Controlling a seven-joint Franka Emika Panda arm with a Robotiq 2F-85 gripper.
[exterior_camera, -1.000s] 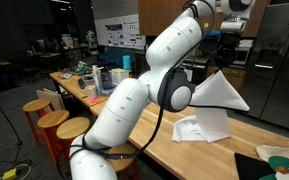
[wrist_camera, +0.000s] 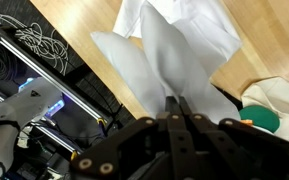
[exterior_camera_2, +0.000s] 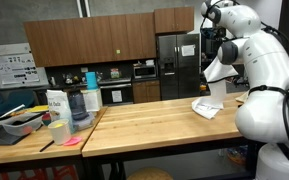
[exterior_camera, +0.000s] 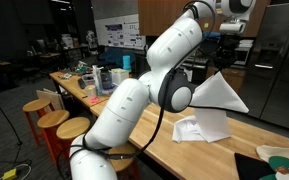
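A white cloth (exterior_camera: 219,100) hangs from my gripper (exterior_camera: 221,70) above the wooden table. Its top is pinched between the fingertips, and the lower part spreads out on the tabletop in loose folds. From the wrist, the fingers of my gripper close on the white cloth (wrist_camera: 167,48), which drapes away beneath them. The other exterior view has the lifted white cloth (exterior_camera_2: 218,76) near the far right end of the table, its lower folds touching the wood.
On the wooden table (exterior_camera: 180,160), a dark mat (exterior_camera: 252,168) and a white-and-green item (exterior_camera: 284,158) lie to the right of the cloth. Stools (exterior_camera: 52,119) line the left side. Bare tabletop (exterior_camera_2: 149,125) stretches left; containers crowd its far end.
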